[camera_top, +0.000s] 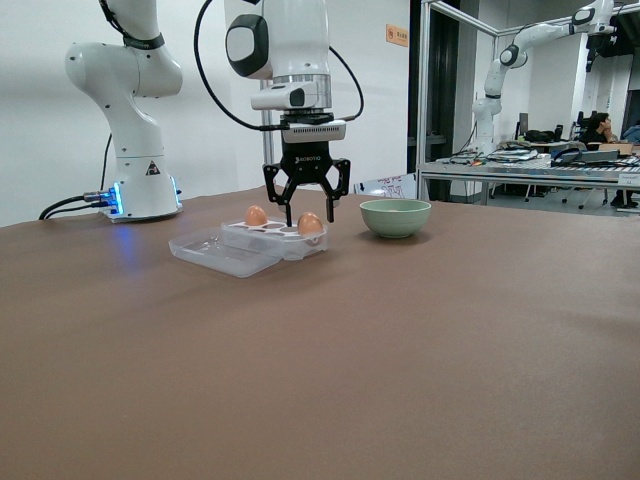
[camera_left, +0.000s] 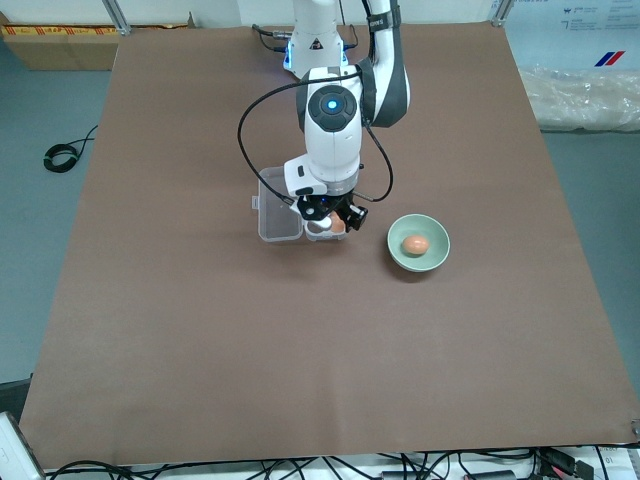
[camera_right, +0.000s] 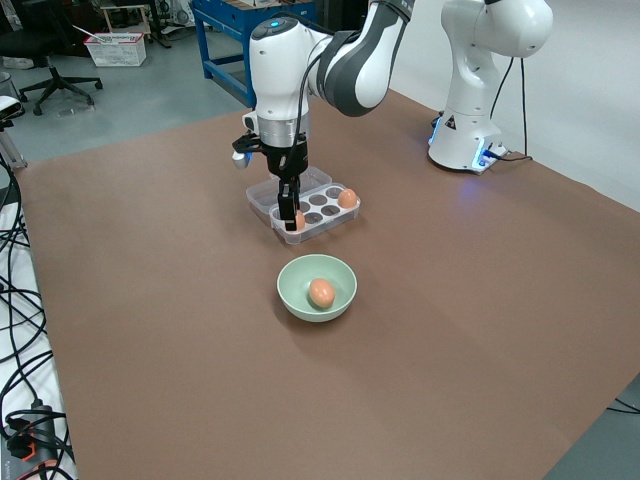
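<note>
My gripper (camera_top: 309, 210) is open, its fingers pointing down over a clear plastic egg carton (camera_right: 316, 231) with a lid lying open (camera_top: 215, 255). Two eggs sit in the carton, one (camera_top: 256, 216) at the back, the other (camera_top: 310, 225) by my fingers; none shows clearly held. A pale green bowl (camera_left: 418, 260) stands to the right of the carton in the left view, with one egg (camera_right: 321, 293) in it. In the left view my wrist hides much of the carton.
The brown table (camera_left: 320, 340) is broadly clear in front of the carton and bowl. The white robot base (camera_top: 140, 185) stands behind, with cables looping from it and the arm.
</note>
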